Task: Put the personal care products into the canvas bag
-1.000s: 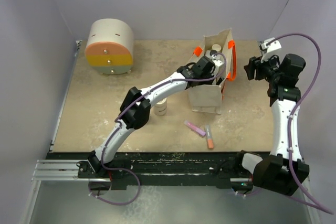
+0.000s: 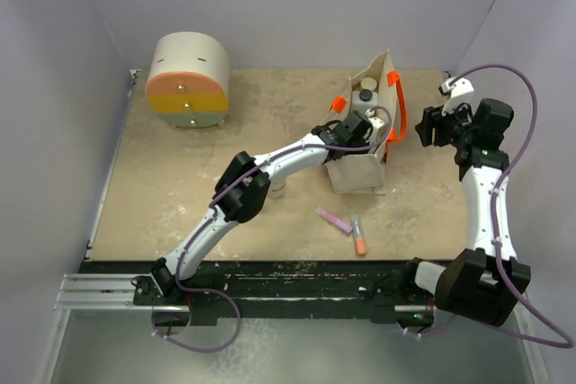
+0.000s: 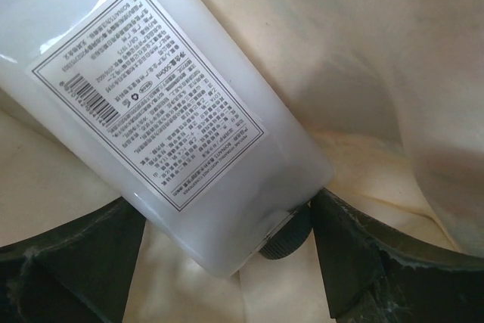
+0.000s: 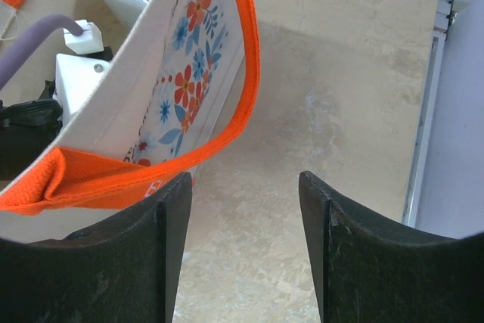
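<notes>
The canvas bag with orange handles stands at the back right, white bottles inside it. My left gripper is down inside the bag; in its wrist view a white labelled bottle lies between and above the dark fingertips, and whether they grip it is unclear. My right gripper stands open outside the bag's right side, nothing between its fingers. A pink tube and an orange-and-grey tube lie in front of the bag. A jar is partly hidden behind the left arm.
A small cabinet with coloured drawers stands at the back left. The left and front of the table are mostly clear. Walls close in the sides and back.
Since about a second ago my left arm has shifted slightly within the bag, and my right arm has moved a little downward.
</notes>
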